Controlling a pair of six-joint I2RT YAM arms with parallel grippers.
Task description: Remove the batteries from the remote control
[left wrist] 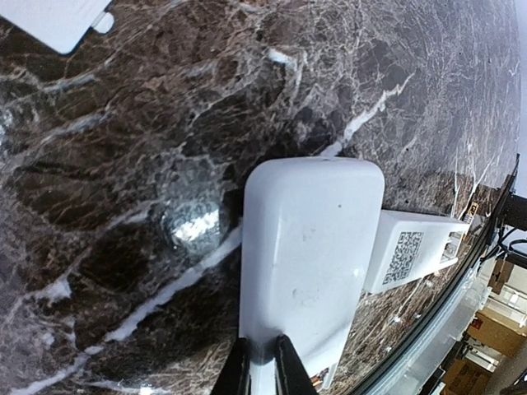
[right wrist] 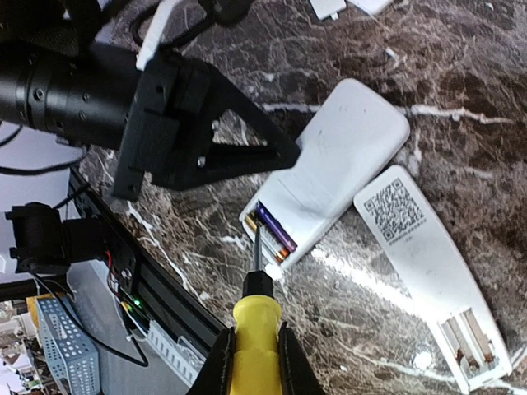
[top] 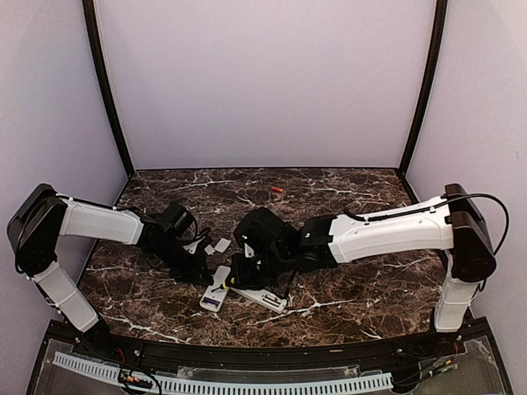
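Note:
A white remote control (right wrist: 338, 152) lies face down, its battery compartment uncovered at the near end. Inside that bay are a purple battery (right wrist: 278, 229) and a gold-coloured one (right wrist: 270, 248) alongside. My left gripper is shut on the remote's side edge, about midway along. My right gripper is shut on the yellow handle of a thin dark tool (right wrist: 257, 311). The tool's tip reaches the batteries near their upper-left ends in the right wrist view; whether it touches them I cannot tell.
Beside it lies a second white remote (right wrist: 416, 255) with a QR label and an open bay with no battery visible. White covers (top: 222, 244) rest farther back. A small red object (top: 277, 189) lies near the back wall. The right of the table is mostly clear.

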